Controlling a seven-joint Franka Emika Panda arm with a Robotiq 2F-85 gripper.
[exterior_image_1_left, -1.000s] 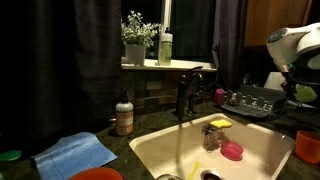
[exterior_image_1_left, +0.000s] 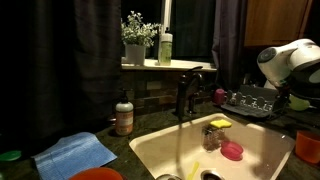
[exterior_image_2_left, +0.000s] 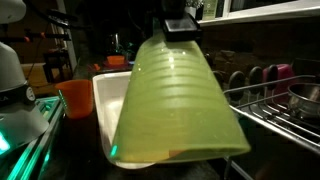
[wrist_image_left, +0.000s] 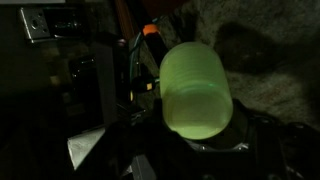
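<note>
A pale green, translucent cup (exterior_image_2_left: 175, 100) fills the middle of exterior view 2, its wide rim facing down and toward that camera. My gripper (exterior_image_2_left: 180, 25) is shut on the cup's narrower end, at the top of that view. From the wrist view the cup (wrist_image_left: 195, 92) shows in front of the dark gripper, over a dark counter; the fingertips are too dark to make out. At the right edge of exterior view 1 the white arm (exterior_image_1_left: 290, 62) reaches in beside the drying rack (exterior_image_1_left: 250, 100), with a bit of the green cup (exterior_image_1_left: 299, 103) under it.
A white sink (exterior_image_1_left: 165, 150) holds a pink bowl (exterior_image_1_left: 232, 150) and a clear container with a yellow item on it (exterior_image_1_left: 220, 124). An orange container (exterior_image_1_left: 307, 147) stands right of the sink. The metal rack (exterior_image_2_left: 285, 118) holds a pot (exterior_image_2_left: 305, 102). A soap bottle (exterior_image_1_left: 124, 116) stands left.
The arm has moved slightly left and down in exterior view 1, and the green cup has lowered with it. The sink and the things around it stay where they were.
</note>
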